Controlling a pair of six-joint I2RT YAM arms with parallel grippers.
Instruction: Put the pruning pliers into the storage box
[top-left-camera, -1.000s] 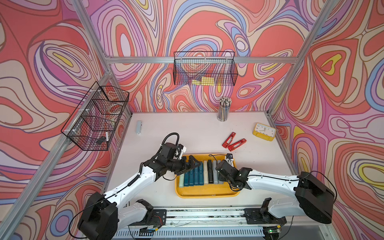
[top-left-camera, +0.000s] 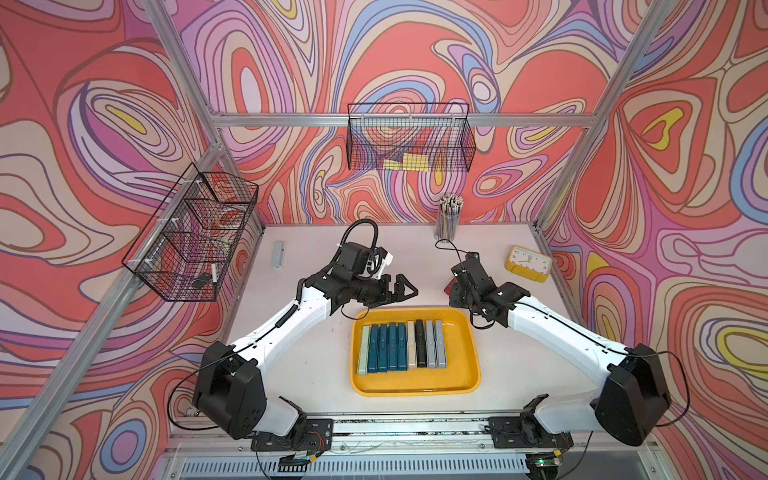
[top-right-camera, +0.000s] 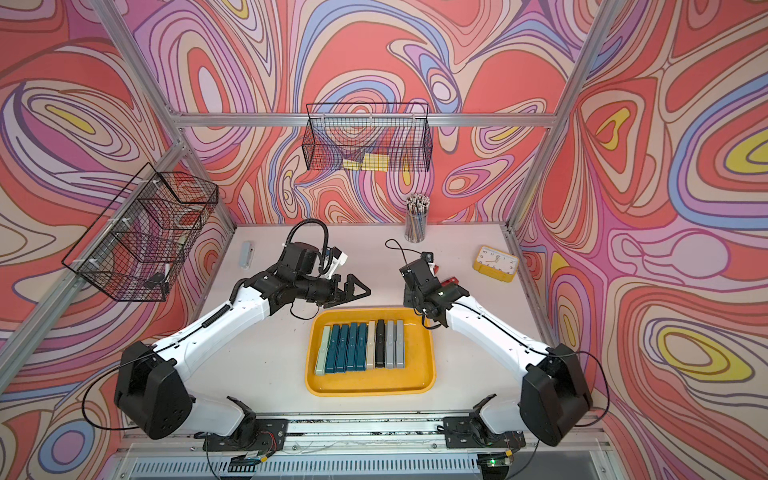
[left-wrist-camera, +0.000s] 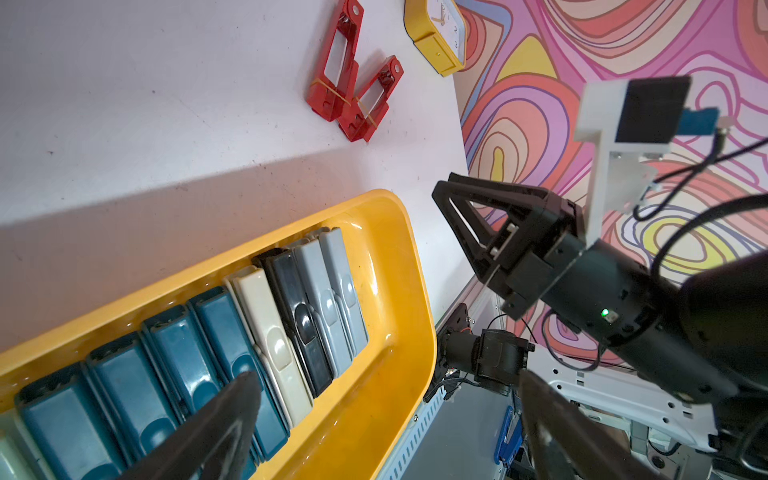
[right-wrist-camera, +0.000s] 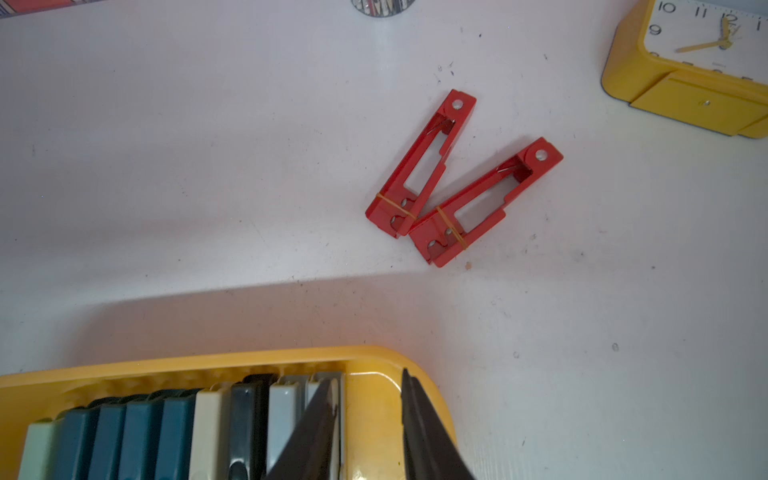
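The pruning pliers appear as two red plier-like tools, the first (right-wrist-camera: 396, 212) and the second (right-wrist-camera: 440, 240), each with a thin band round one end. They lie on the white table in a V, ends close together. A yellow storage box (right-wrist-camera: 384, 364) stands in front of them, holding a row of similar tools, with bare floor at its right end. My right gripper is partly open and empty, its fingers above the box's rear right part. My left gripper stands wide open and empty above the box's rear side. The right arm largely hides the red tools in the top left view.
A yellow clock (top-left-camera: 528, 262) stands at the back right, and a holder of thin sticks (top-left-camera: 448, 220) at the back. A grey object (top-left-camera: 277, 254) lies far left. Wire baskets hang on the left (top-left-camera: 188, 248) and rear (top-left-camera: 410, 140). The left table area is otherwise clear.
Both arms have moved away from the front edge, over the box towards the back. The right gripper has come near the red tools, which lie where they were. The left has also shifted right.
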